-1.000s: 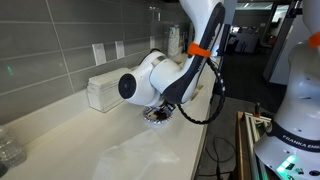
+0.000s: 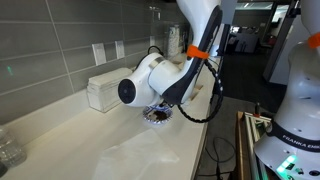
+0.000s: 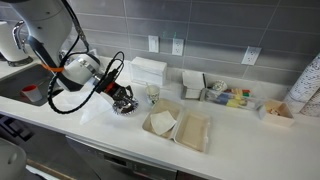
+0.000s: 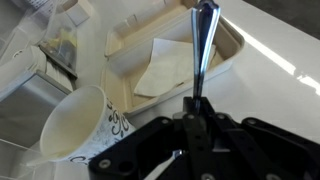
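Observation:
A shiny metal utensil (image 4: 205,45) rises from between the dark fingers of my gripper, which is shut on it. Its type is hard to tell. In exterior view 1, a round silvery dish (image 2: 157,116) with something dark in it sits on the white counter just under the gripper. Exterior view 2 shows the same dish (image 3: 124,107) close beneath the hand. The fingertips are too small and dark to make out in the exterior views, so contact with the dish cannot be judged.
A patterned white cup (image 4: 85,125) stands near the hand. Beyond are a cardboard tray (image 3: 147,128) with a napkin, a second tray (image 3: 193,131) and a white box (image 3: 149,71) at the wall. The counter's front-right (image 3: 245,155) is bare.
In exterior view 1, the arm has shifted slightly, its upper part a little further left. The dish appears to stay in place.

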